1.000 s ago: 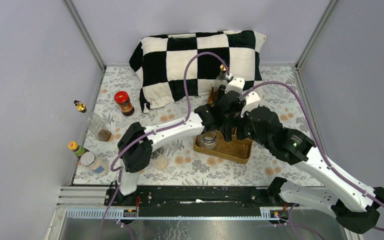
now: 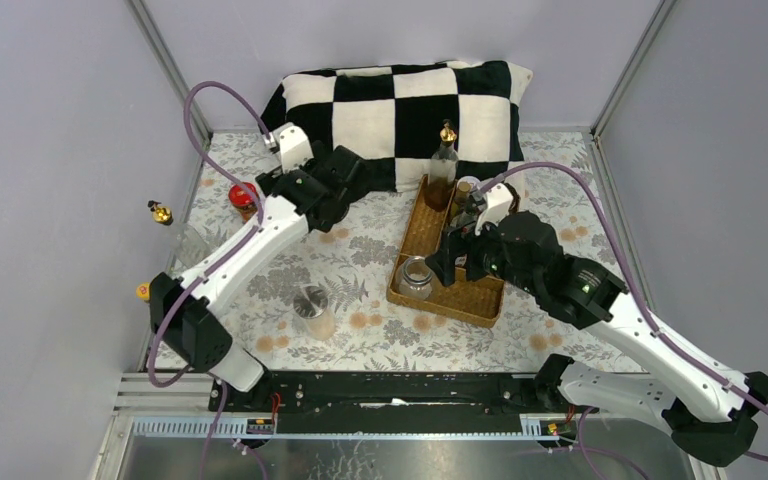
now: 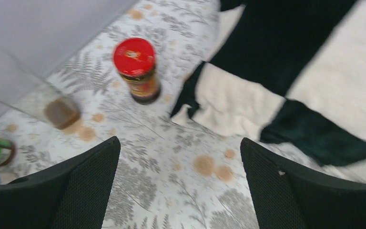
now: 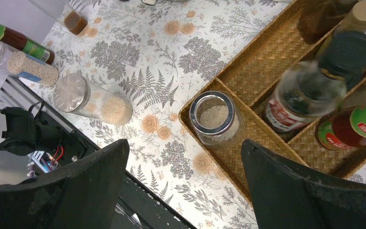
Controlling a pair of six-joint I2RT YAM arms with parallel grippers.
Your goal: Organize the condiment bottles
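My left gripper stands open and empty above the cloth, with a red-lidded jar (image 3: 140, 69) ahead of it. Over the basket's front half hangs my right gripper, open too. The woven basket (image 2: 465, 300) holds a glass jar of pale grains (image 4: 215, 118) in its front compartment. Further back in it are a dark-capped bottle (image 4: 298, 90), a red-brown sauce bottle (image 4: 352, 124) and an amber bottle with a gold top (image 2: 442, 165). Left on the table are a clear gold-topped bottle (image 2: 188, 240), a metal-lidded jar (image 4: 95, 100), a green-labelled bottle (image 4: 21, 43) and a bead jar (image 4: 24, 64).
A black-and-white checkered cushion (image 2: 395, 115) lies along the back. The left arm covers part of the table's left side. Patterned tablecloth (image 2: 360, 285) lies between the arm and the basket, with the metal-lidded jar standing on it.
My left arm has swung from the basket towards the back left, near the red-lidded jar. The right arm has barely moved.
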